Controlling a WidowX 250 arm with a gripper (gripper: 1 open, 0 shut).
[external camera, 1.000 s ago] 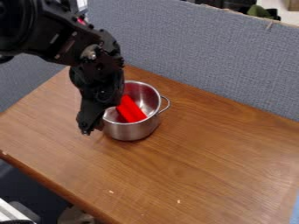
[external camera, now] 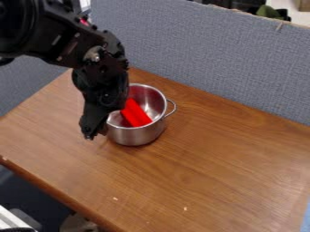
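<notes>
A steel pot [external camera: 137,133] with wire side handles stands on the wooden table [external camera: 230,172], left of centre in the camera view. A red object [external camera: 134,112] lies inside it. The black gripper [external camera: 100,124] hangs pointing down at the pot's left rim, its fingers open. It hides the left part of the pot, and whether it touches the rim cannot be told.
A grey padded partition [external camera: 206,59] runs behind the table. The table's right half and front are clear. Its left edge drops to a dark area with some indistinct white and black items at the lower left.
</notes>
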